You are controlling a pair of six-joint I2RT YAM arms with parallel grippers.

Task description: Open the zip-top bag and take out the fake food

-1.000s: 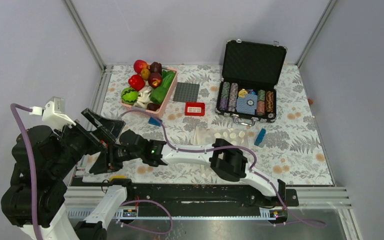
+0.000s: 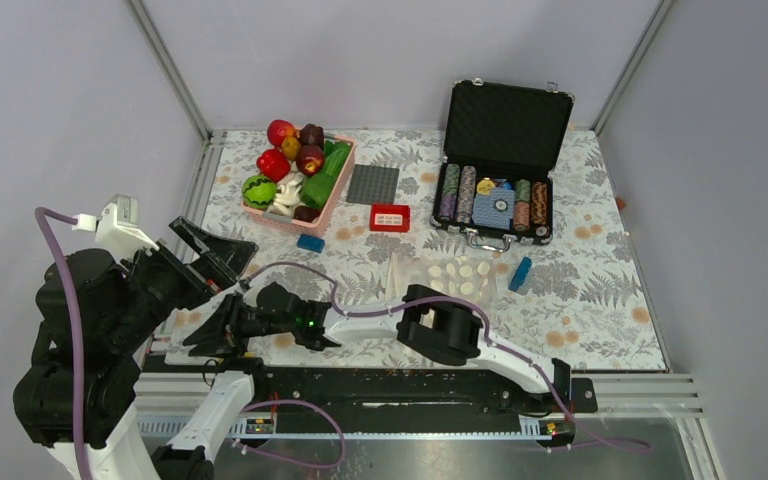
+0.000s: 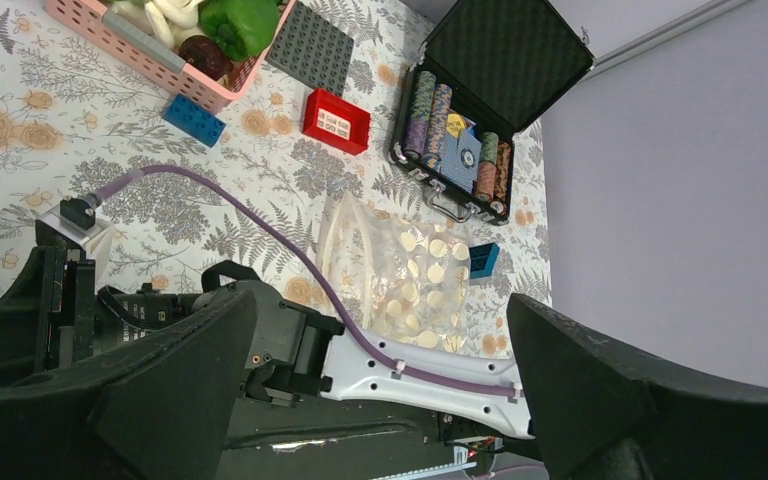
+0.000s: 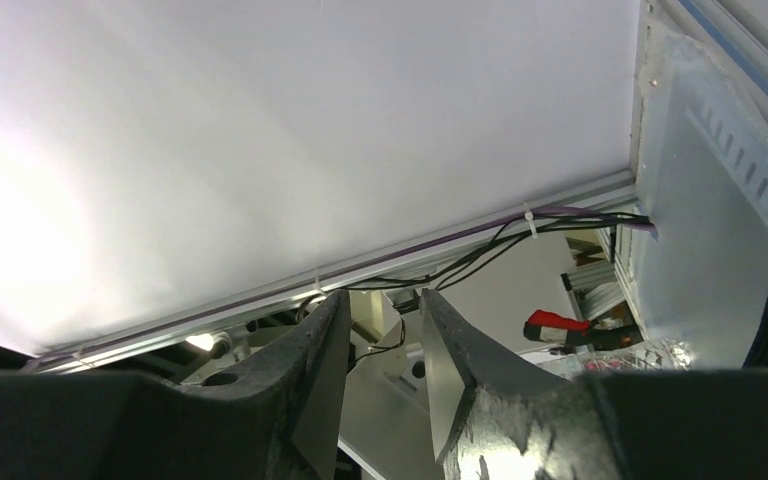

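A clear zip top bag (image 3: pixel 410 280) with pale round pieces in it lies on the table, partly behind the right arm in the top view. My left gripper (image 2: pixel 222 262) is raised at the left, its fingers spread wide in the left wrist view with nothing between them. My right gripper is low at the front left, pointed away from the bag toward the wall and cables. Its fingers stand a little apart; whether anything is between them I cannot tell.
A pink basket of fake produce (image 2: pixel 348 180), a grey plate (image 2: pixel 372 184), a red box (image 2: pixel 390 218), an open chip case (image 2: pixel 500 125) and blue blocks (image 2: pixel 521 275) stand around the bag. The table's right front is clear.
The right arm has moved down toward the front edge, uncovering more of the blue block by the basket. The left arm has shifted slightly rightward.
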